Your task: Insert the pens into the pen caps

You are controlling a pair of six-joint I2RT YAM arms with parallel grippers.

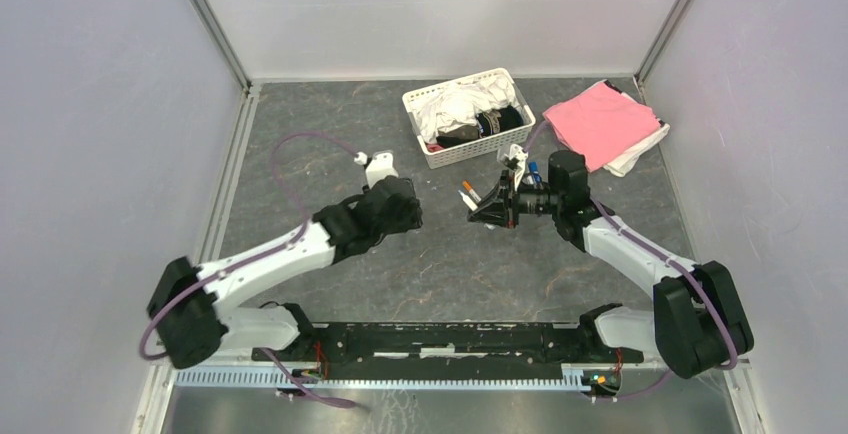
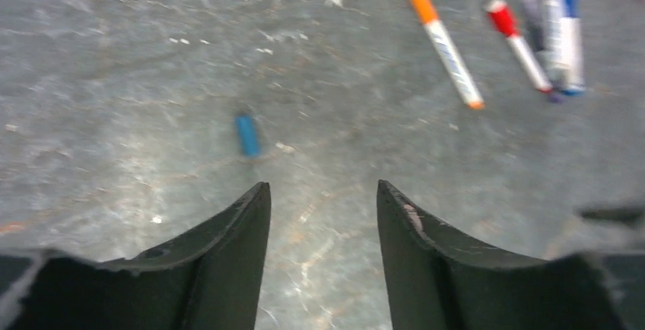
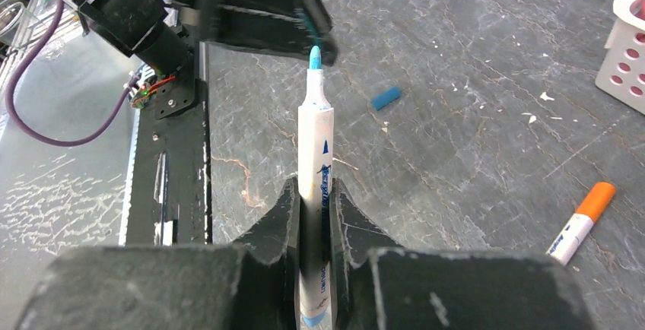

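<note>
My right gripper [image 1: 480, 212] is shut on a white marker [image 3: 314, 140], upright in the right wrist view, with its light blue tip bare. My left gripper points down at the floor, fingers parted with nothing between them. A blue cap lies loose on the floor below it, also in the right wrist view. An orange-capped marker [image 2: 452, 56] lies nearby. A red-capped marker [image 2: 523, 52] lies beside several blue and grey pens [image 2: 566, 41].
A white basket [image 1: 436, 156] with clothes stands at the back centre. Folded pink cloth [image 1: 598, 124] lies back right. The floor left and front of centre is clear.
</note>
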